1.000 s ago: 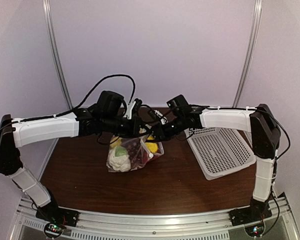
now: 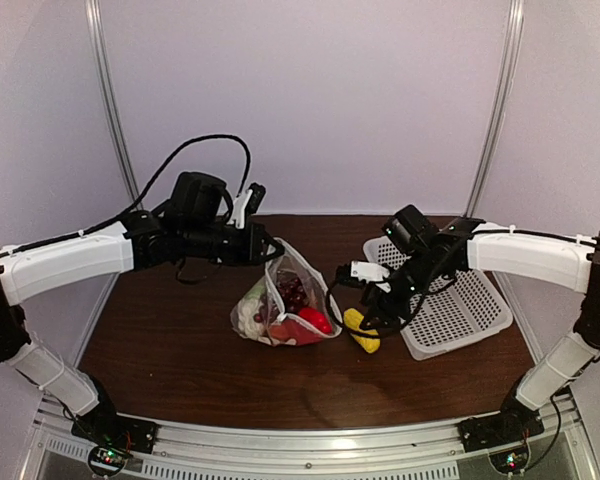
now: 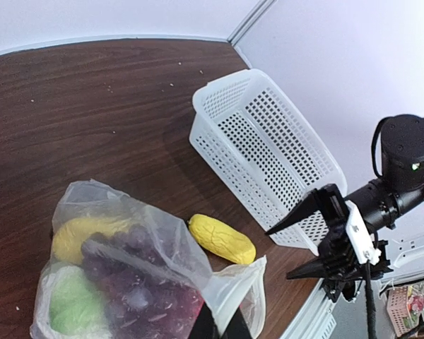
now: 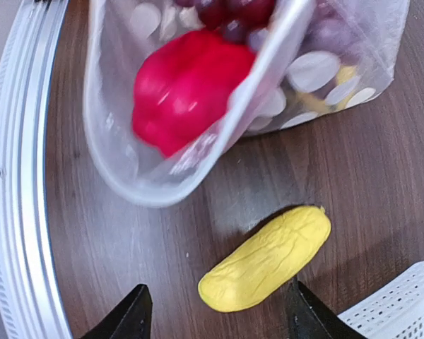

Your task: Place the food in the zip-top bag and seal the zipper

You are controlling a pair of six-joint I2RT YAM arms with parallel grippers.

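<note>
The clear zip bag (image 2: 259, 327) stands in the middle of the table with its mouth gaping to the right. Through its wall show purple grapes (image 3: 131, 251), a green item (image 3: 74, 304) and a yellow one (image 3: 85, 234); a red pepper (image 4: 187, 88) lies just inside the mouth. My left gripper is shut on the bag's upper rim. A yellow corn-like piece (image 4: 265, 260) lies on the table outside the bag, between it and the basket. Over this piece my right gripper points down, open, a finger to each side, holding nothing.
An empty white perforated basket (image 2: 460, 312) stands to the right, close to the yellow piece. Bare dark table (image 2: 180, 370) lies in front and to the left. A metal rail (image 2: 310, 440) runs along the front edge.
The yellow piece was in the bag's mouth at the right gripper, and now lies on the table beside the bag. My right gripper moved right and down over it. The left keeps the rim.
</note>
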